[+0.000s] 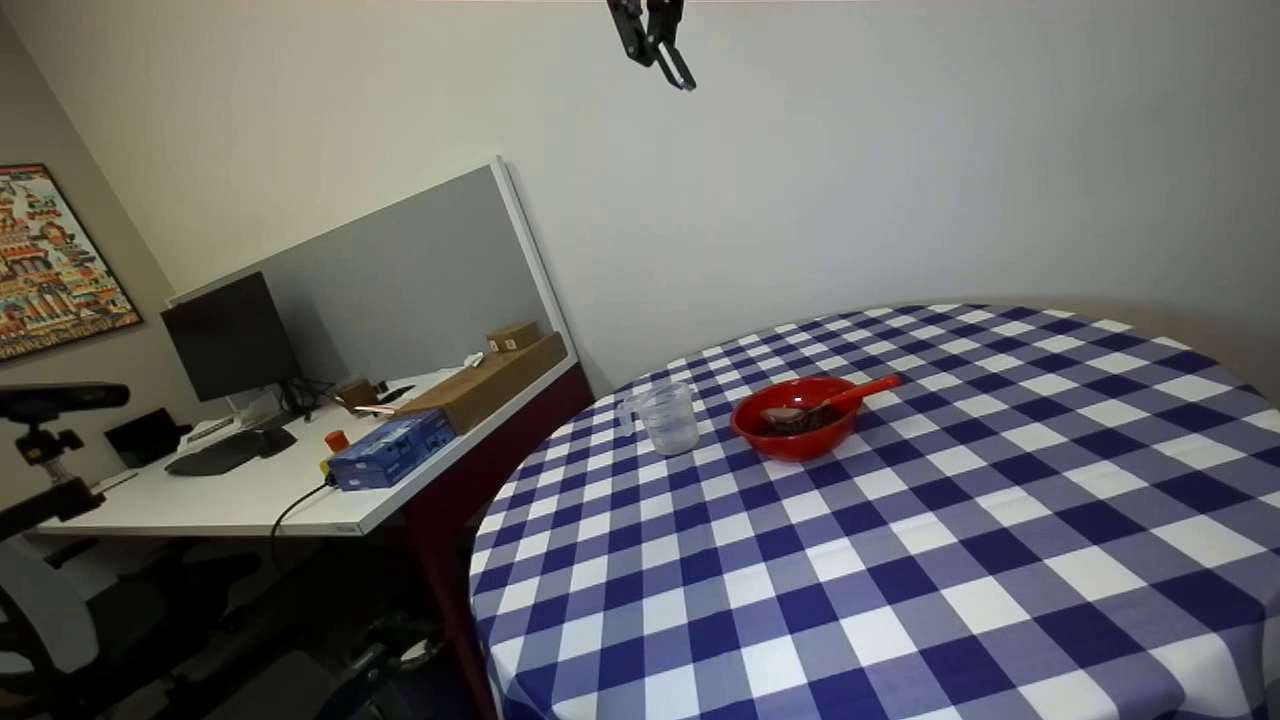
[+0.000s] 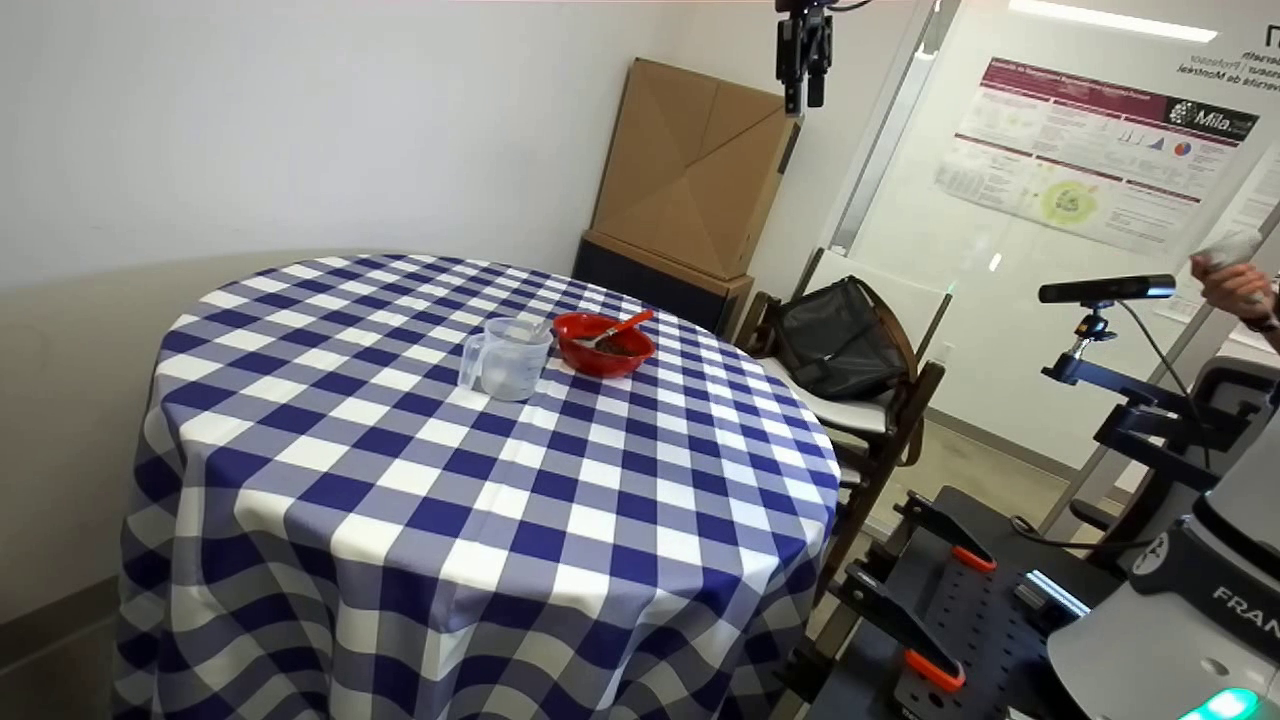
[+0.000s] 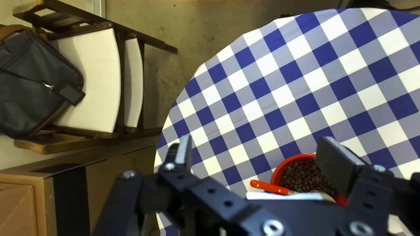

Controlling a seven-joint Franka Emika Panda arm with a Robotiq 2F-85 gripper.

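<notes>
A red bowl [image 1: 782, 445] of dark coffee beans [image 3: 305, 177] rests on the checkered table. In it leans a spoon with a red handle [image 1: 866, 392], its handle sticking out over the rim. Beside the bowl stands a clear measuring cup [image 2: 511, 364], upright; no contents can be made out. High above the table, well clear of bowl and cup, hangs my gripper. Its fingers are wide apart in the wrist view, with tablecloth, part of the bowl and the spoon's red handle seen between them. One finger [image 3: 339, 167] covers part of the bowl there.
The checkered tablecloth [image 2: 396, 492] is bare around the bowl and cup. Off the table are a chair [image 3: 100, 86] with a black bag [image 3: 35, 78], cardboard boxes [image 2: 690, 168], and a white desk [image 1: 258, 498] with a monitor.
</notes>
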